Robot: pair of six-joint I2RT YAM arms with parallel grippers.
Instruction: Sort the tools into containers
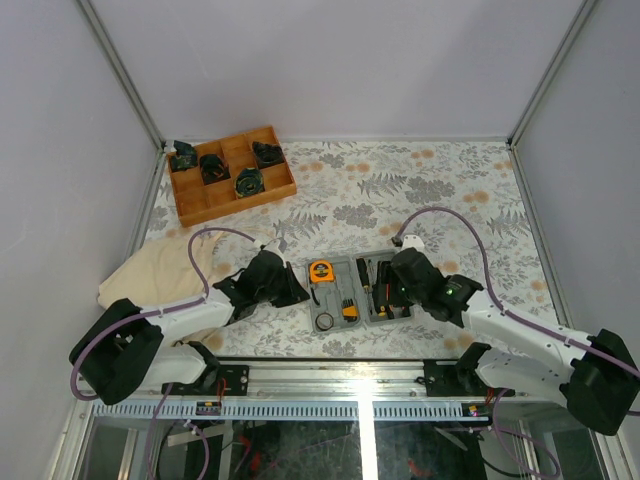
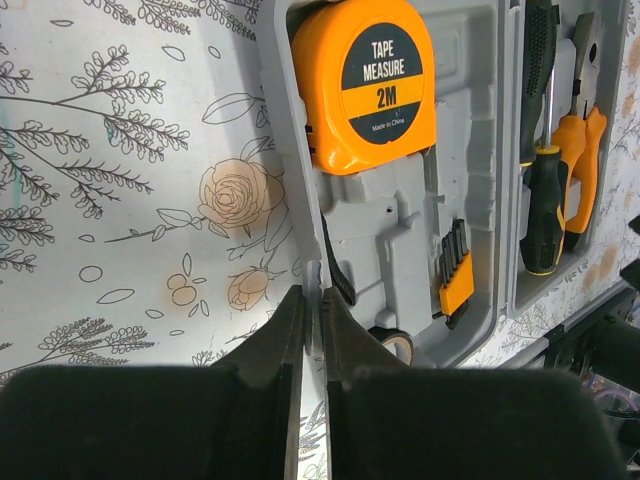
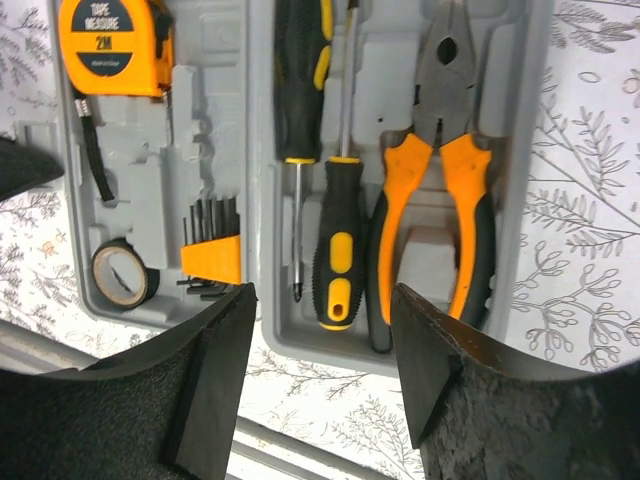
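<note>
A grey open toolbox [image 1: 335,318] holds a tape measure [image 2: 362,75], roll of black tape [image 3: 112,262], hex key set [image 3: 212,258], screwdrivers [image 3: 338,260] and orange-handled pliers [image 3: 469,180]. My left gripper is shut on the toolbox's left rim. My right gripper is part open above the right half, near the lower screwdriver's handle end, with nothing visible between its fingers.
A wooden divided box [image 1: 217,205] with dark crumpled items stands at the back left. A beige cloth [image 1: 140,275] lies under the left arm. The back middle and right of the table are clear.
</note>
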